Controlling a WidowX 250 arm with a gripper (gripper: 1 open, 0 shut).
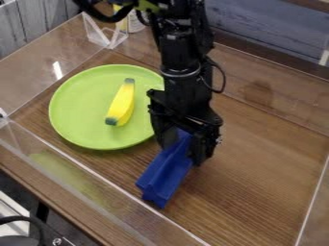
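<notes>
The black arm hangs from the top centre, its gripper low over a blue oblong object on the wooden floor, covering its upper end. Whether the fingers are open or closed on it is hidden by the dark body of the gripper. Left of the arm, a yellow banana-shaped object lies in a round green plate.
Bare wood fills the right side of the workspace. Clear low walls border the left and front edges. A pale object with yellow stands at the back left, and a dark cable curves at the lower left corner.
</notes>
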